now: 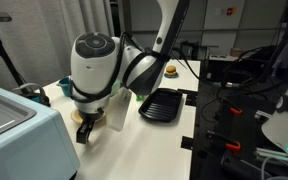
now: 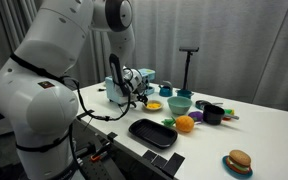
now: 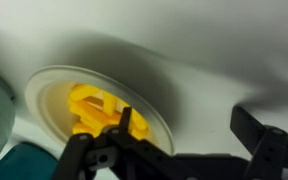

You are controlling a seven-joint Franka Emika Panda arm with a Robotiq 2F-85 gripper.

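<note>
My gripper is open, its two fingers wide apart with part of a dish and pale tabletop between them. A pale round dish (image 3: 36, 94) holding yellow fry-like pieces (image 3: 87, 93) lies on the left of the wrist view. The left finger overlaps the dish's near side there, but I cannot tell if they touch. In exterior view 1 the gripper (image 1: 83, 130) hangs low in front of the dish, partly hiding it, close to the pale box. The yellow contents (image 2: 154, 105) show just right of the gripper in exterior view 2.
The pale blue-white box (image 1: 29, 148) stands close beside the gripper. A black tray (image 2: 152, 134), an orange round object (image 2: 185, 124), a green bowl (image 2: 180, 104) and a black pot (image 2: 214, 115) stand farther along. A burger (image 2: 240, 160) sits at far right. White tabletop before the gripper is clear.
</note>
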